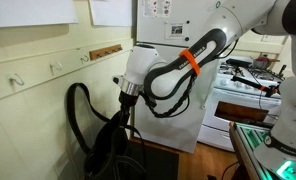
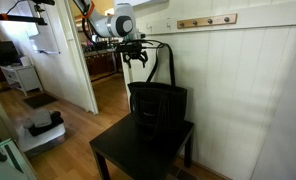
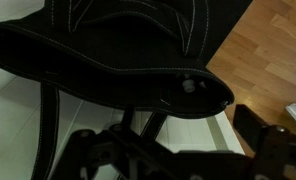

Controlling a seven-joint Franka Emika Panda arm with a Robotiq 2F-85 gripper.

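Observation:
A black bag (image 1: 110,143) with looped straps sits on a dark low table (image 1: 158,162), below the hook wall. In one exterior view the bag (image 2: 160,108) stands upright, its strap (image 2: 169,62) rising toward the wall. My gripper (image 1: 126,102) is open, just above and beside the bag's upper edge. Seen close in the wrist view, the bag's stitched opening (image 3: 118,75) crosses ahead of my spread fingers (image 3: 250,126). One strap (image 3: 46,135) hangs to the left. Whether a finger touches the fabric, I cannot tell.
Several wall hooks (image 1: 56,68) line the wall above the bag, with a wooden hook rail (image 1: 105,51) farther along. A white stove (image 1: 228,100) stands behind the arm. The wooden floor (image 2: 78,160) beside the table is largely bare.

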